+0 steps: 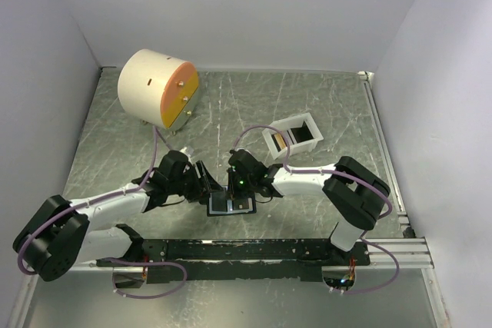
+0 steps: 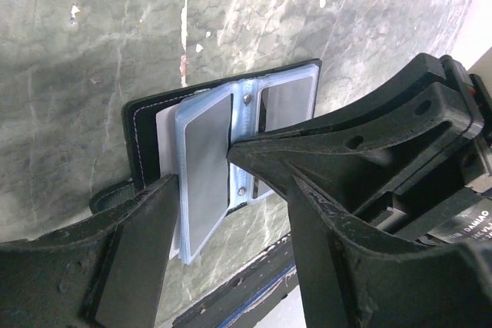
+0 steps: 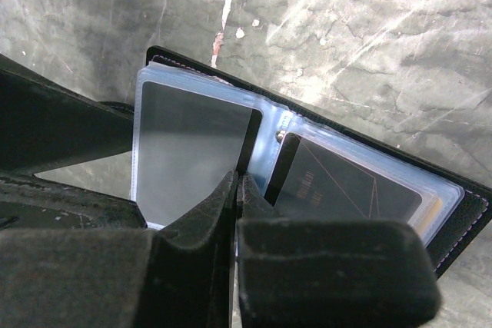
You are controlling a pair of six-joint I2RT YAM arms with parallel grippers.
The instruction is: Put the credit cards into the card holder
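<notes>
The card holder (image 1: pixel 220 203), black with clear plastic sleeves, lies spread open on the table between my two grippers. In the left wrist view the sleeve leaf (image 2: pixel 205 178) on the near side stands partly raised off the cover. My left gripper is open, its fingers (image 2: pixel 134 247) around the edge of that leaf. Over the middle fold my right gripper is shut, its tips pressing at the sleeves, with nothing seen between them. A dark card (image 3: pixel 346 182) shows in the right-hand sleeve in the right wrist view.
A white box (image 1: pixel 292 135) with cards inside stands at the back right. At the back left is a cream cylinder with an orange and yellow drawer front (image 1: pixel 157 90). The table centre behind the grippers is clear.
</notes>
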